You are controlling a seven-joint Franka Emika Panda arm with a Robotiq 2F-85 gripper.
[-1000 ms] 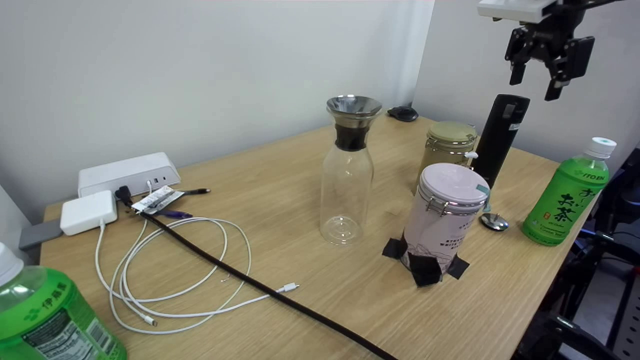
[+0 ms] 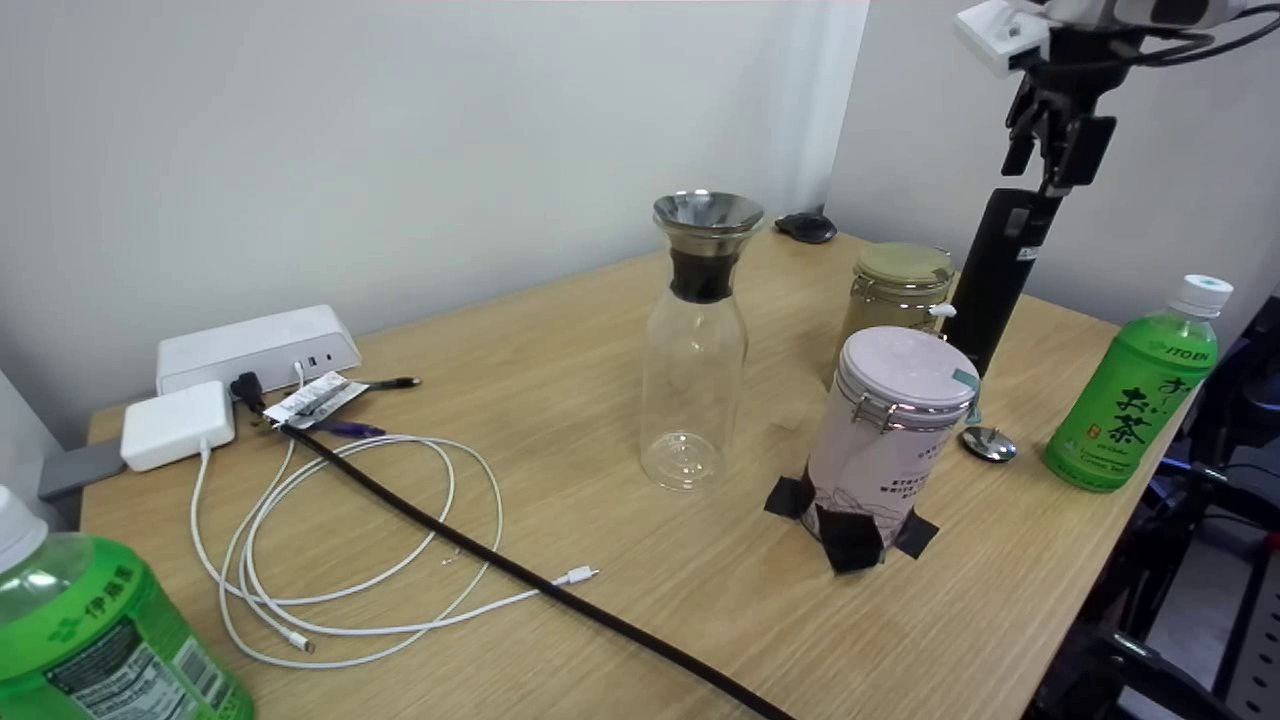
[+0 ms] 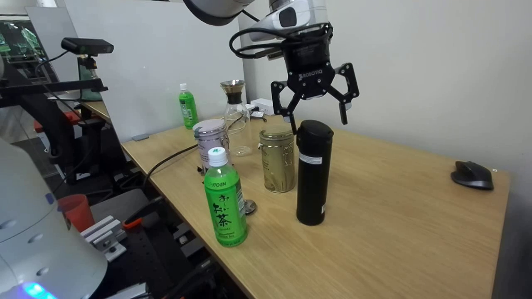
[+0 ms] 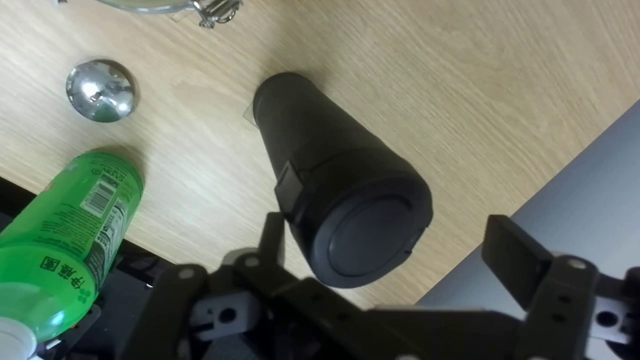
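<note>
A tall black flask (image 3: 312, 179) stands upright on the wooden table. In the wrist view I look down on the lid of the black flask (image 4: 372, 231), which shows beyond and between my fingers. My gripper (image 3: 318, 126) hangs at the top of the flask, its fingers wide apart and nothing held. In exterior view 2 one fingertip overlaps the lid's left edge, while the other is in the air to the right; whether they touch cannot be told. From the other side, the gripper (image 2: 1036, 180) shows just above the flask.
Close by stand a green tea bottle (image 3: 225, 199), an olive jar (image 3: 277, 162) and a pink jar (image 2: 888, 438). A small shiny metal lid (image 4: 101, 91) lies near the bottle. A glass carafe (image 2: 692, 372) is farther off. Right of the flask, the table (image 3: 399, 199) is clear.
In exterior view 1 the gripper has moved left and turned, and now hangs over the flask's top. The flask and the other objects have not moved.
</note>
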